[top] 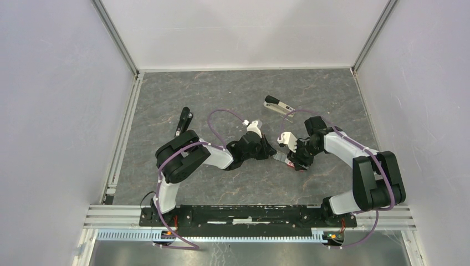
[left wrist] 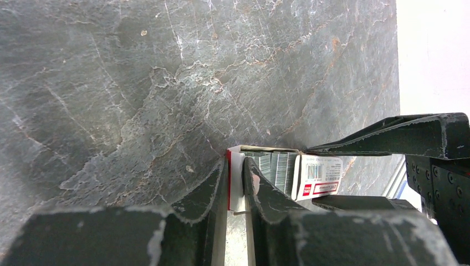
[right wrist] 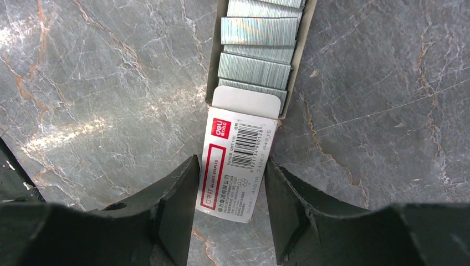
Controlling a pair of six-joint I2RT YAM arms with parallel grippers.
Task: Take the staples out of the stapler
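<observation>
In the middle of the top view a small staple box (top: 281,157) lies between my two grippers. Its inner tray (left wrist: 240,188), holding several rows of silver staples (right wrist: 258,47), is partly out of the white printed sleeve (right wrist: 235,166). My left gripper is shut on the tray's end. Around the sleeve stand the parted fingers of my right gripper, one on each side; whether they touch it I cannot tell. A black-and-white stapler (top: 279,105) rests farther back on the table.
A second, black stapler-like object (top: 184,122) lies at the left of the table. White walls (top: 244,33) bound the back and sides. Much of the grey table (top: 183,88) is clear.
</observation>
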